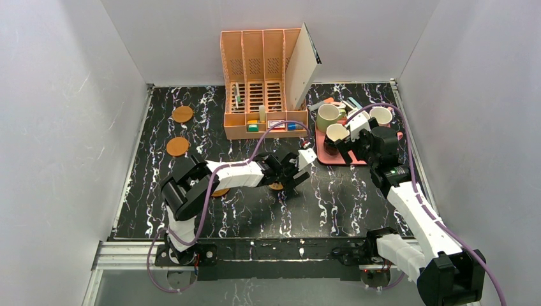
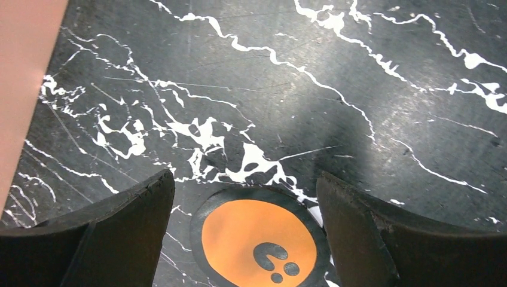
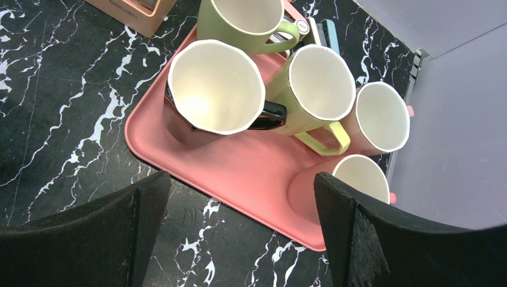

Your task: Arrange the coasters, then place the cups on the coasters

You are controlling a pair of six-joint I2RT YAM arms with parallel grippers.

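Observation:
Several cups stand on a pink tray (image 1: 349, 159) at the right. In the right wrist view these are a dark cup with a black handle (image 3: 215, 89), two green cups (image 3: 239, 30) and two pink cups (image 3: 382, 116). Over the tray's front side, my right gripper is open and empty. My left gripper hangs open above the table's middle. Between its fingers the left wrist view shows only table and an orange coaster with a dark rim (image 2: 227, 236). Brown coasters (image 1: 177, 146) lie at the left, one partly hidden by the left arm.
An orange compartment organizer (image 1: 268, 132) with a raised white panel (image 1: 302, 67) stands at the back centre. Small utensils (image 1: 348, 104) lie behind the tray. The front centre and right of the table are clear.

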